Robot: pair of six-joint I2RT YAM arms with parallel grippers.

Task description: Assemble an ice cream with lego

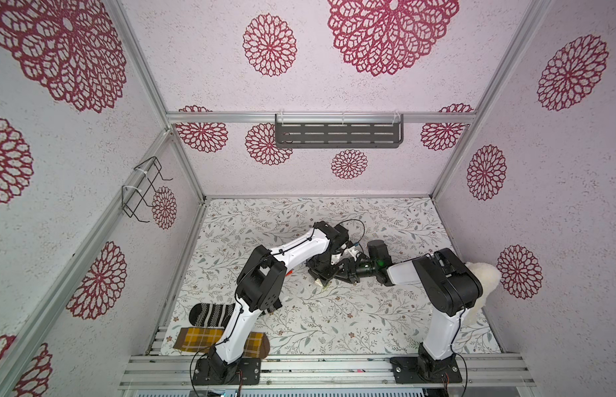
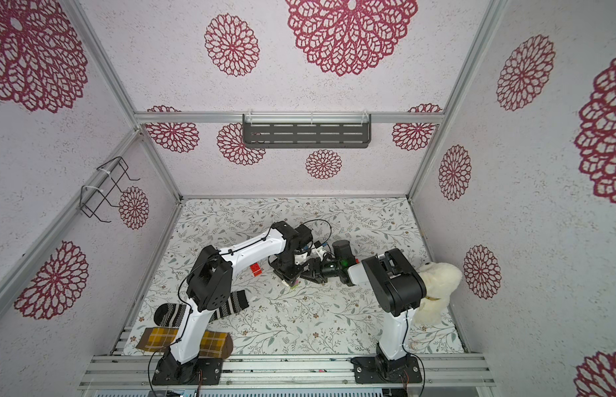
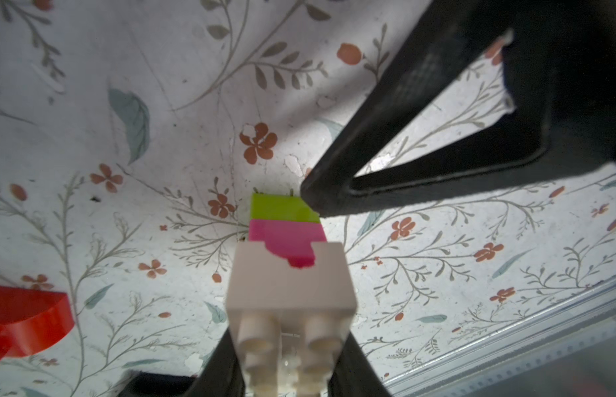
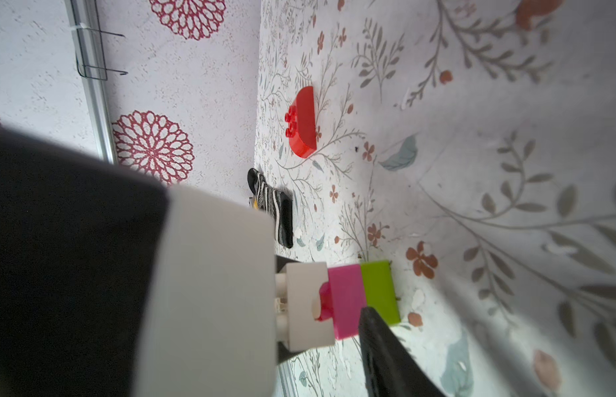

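In the left wrist view a stack sticks out from my left gripper: a white brick (image 3: 291,281) held between its fingers, then a pink brick (image 3: 288,233) and a lime green brick (image 3: 281,207) at the tip. My right gripper (image 1: 341,276) is close by on the right. One of its black fingers (image 3: 334,182) reaches the green brick's corner in the left wrist view; contact cannot be made out. The right wrist view shows a dark finger (image 4: 390,350) by the pink and green bricks; the other finger is hidden. My right gripper is part open.
A red curved brick (image 2: 255,269) lies on the patterned table, left of the stack. Striped (image 2: 230,304) and yellow checked cloth items (image 2: 157,338) lie front left. A white plush (image 2: 437,291) is at the right. The table's front middle is clear.
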